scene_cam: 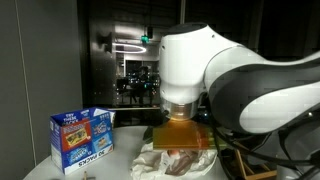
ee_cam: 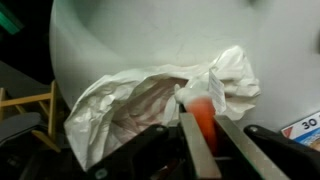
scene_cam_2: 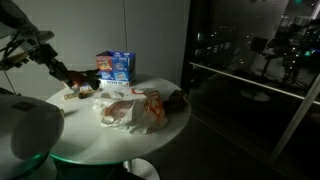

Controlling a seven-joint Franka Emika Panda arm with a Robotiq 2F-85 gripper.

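Observation:
My gripper is shut on a red-orange object (ee_cam: 203, 113), whose shape is mostly hidden by the fingers (ee_cam: 198, 148). Below it in the wrist view lies a crumpled white plastic bag (ee_cam: 105, 100). In exterior view 2 the gripper (scene_cam_2: 84, 78) is at the left, near the bag (scene_cam_2: 122, 113), which rests on the round white table (scene_cam_2: 95, 148). The arm hides the fingers in exterior view 1, with part of the bag (scene_cam: 150, 162) showing beneath it.
A blue snack box (scene_cam: 82, 138) stands on the table, behind the bag in exterior view 2. Small items (scene_cam_2: 75, 95) lie near the gripper, too dim to name. A wooden chair (ee_cam: 40, 105) is beyond the table edge. Bare tabletop (ee_cam: 160, 30) surrounds the bag.

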